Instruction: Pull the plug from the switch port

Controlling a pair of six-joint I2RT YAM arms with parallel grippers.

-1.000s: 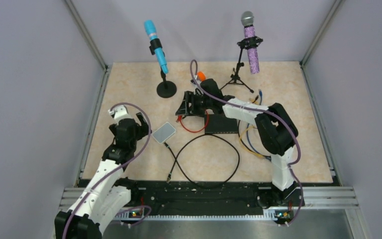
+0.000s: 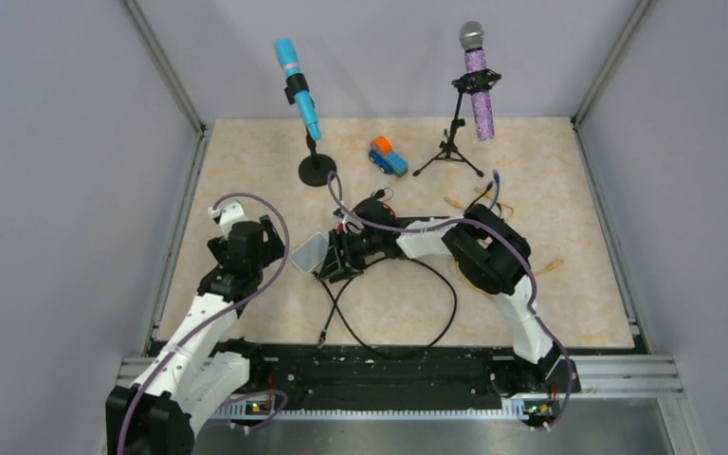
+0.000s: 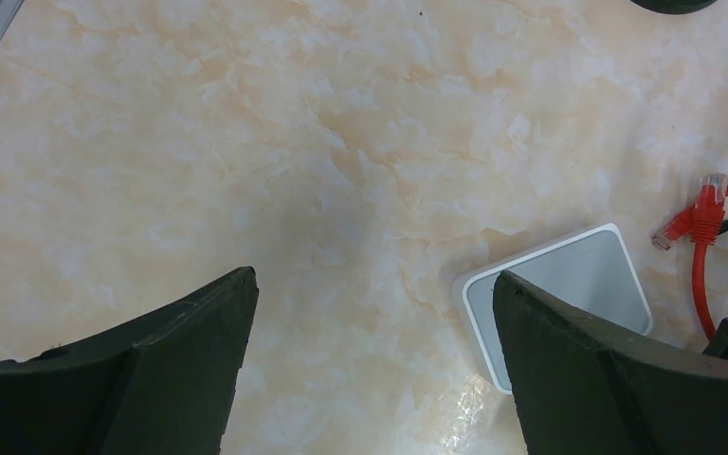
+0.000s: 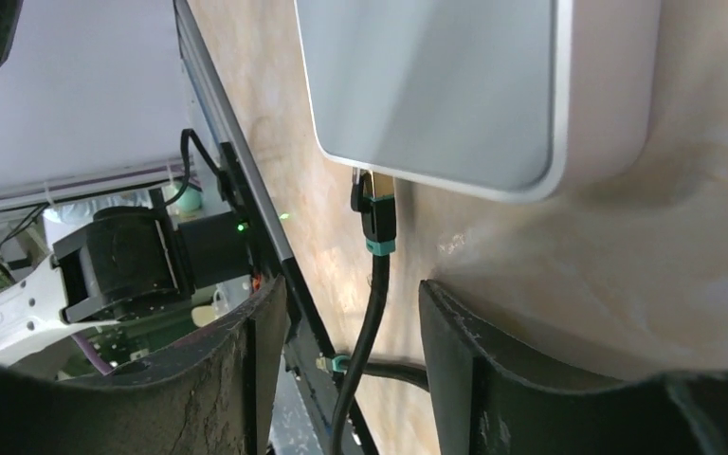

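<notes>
In the right wrist view, a black plug [image 4: 379,216] with a teal band and gold metal end meets the near edge of a flat white-and-grey box [image 4: 436,85]. How deep its metal end sits is hidden by that edge. My right gripper is open just behind the plug, its fingers on either side of the black cable [image 4: 370,318] without touching it. Farther left, my left gripper stands open and empty above bare table. The same box [image 3: 578,275] shows partly behind its right finger.
Red cable plugs [image 3: 709,204] lie beside the box. The black cable's other end [image 2: 321,338] rests near the front table edge. Two microphones on stands [image 2: 318,171] and a toy car [image 2: 389,156] stand at the back. Blue and yellow cables [image 2: 496,190] lie at right.
My right gripper has moved from the red cable toward the front left, down to the box's near edge at the black plug. My left arm has stayed in place.
</notes>
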